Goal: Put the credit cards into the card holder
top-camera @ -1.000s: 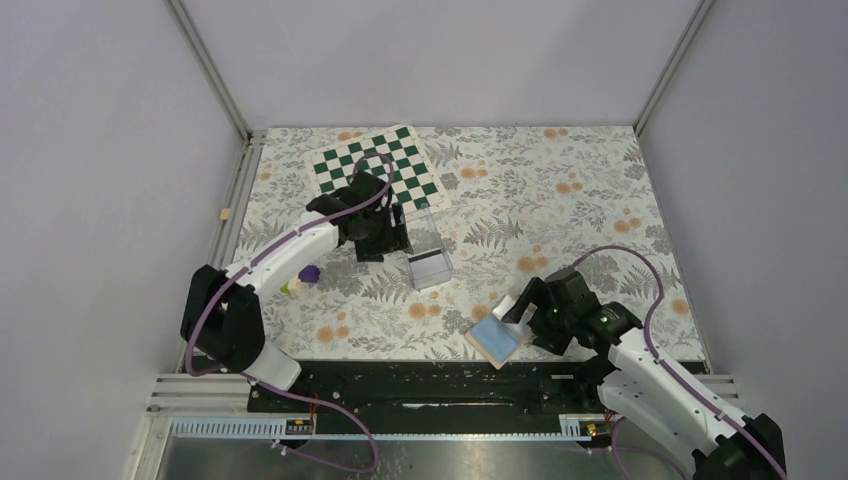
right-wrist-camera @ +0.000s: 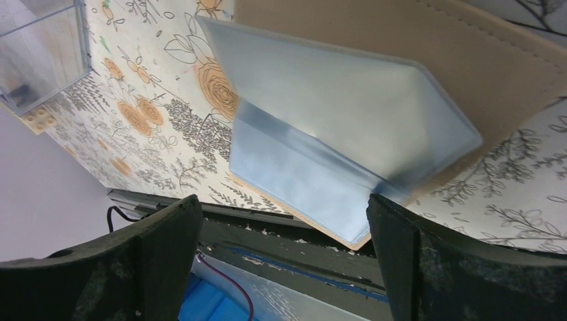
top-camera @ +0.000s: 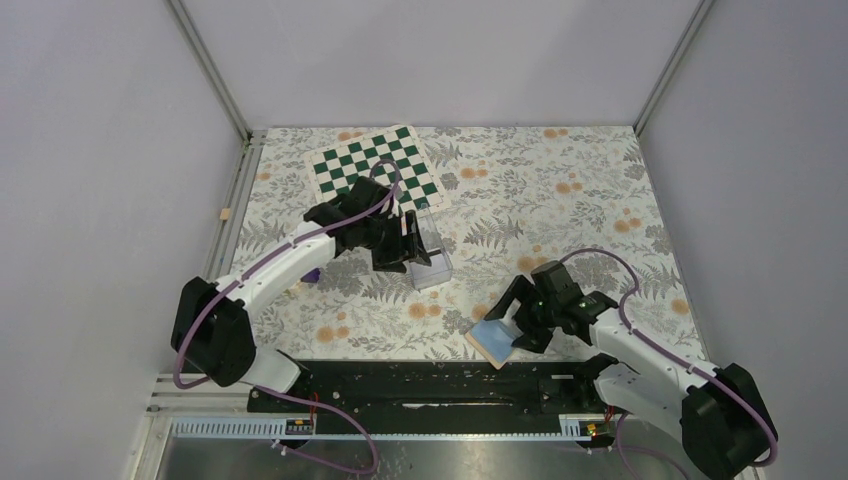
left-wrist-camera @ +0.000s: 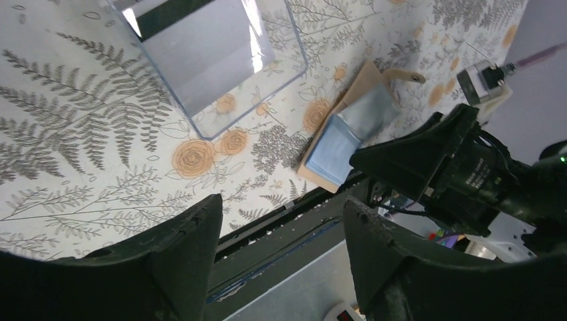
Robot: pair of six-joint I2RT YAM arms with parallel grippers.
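The tan card holder (top-camera: 483, 347) lies open near the table's front edge, its clear bluish sleeves (right-wrist-camera: 294, 164) showing; one sleeve flap (right-wrist-camera: 354, 100) stands partly raised. A white card with a dark stripe (left-wrist-camera: 210, 57) rests in a clear plastic box (left-wrist-camera: 244, 115) at mid-table. My left gripper (top-camera: 409, 264) is above that box, open and empty. Over the holder hovers my right gripper (top-camera: 508, 332), also open, its fingers (right-wrist-camera: 401, 234) apart with no card between them. In the top view the arms cover parts of the box and the holder.
A green and white checkered mat (top-camera: 400, 140) lies at the back left. A small purple item (top-camera: 312, 275) sits left of the box. The table's right rear is clear; a dark rail (top-camera: 430, 385) runs along the front edge.
My left gripper has shifted right, over the clear box. The right gripper has moved a little left and further over the holder. Box and holder look unmoved.
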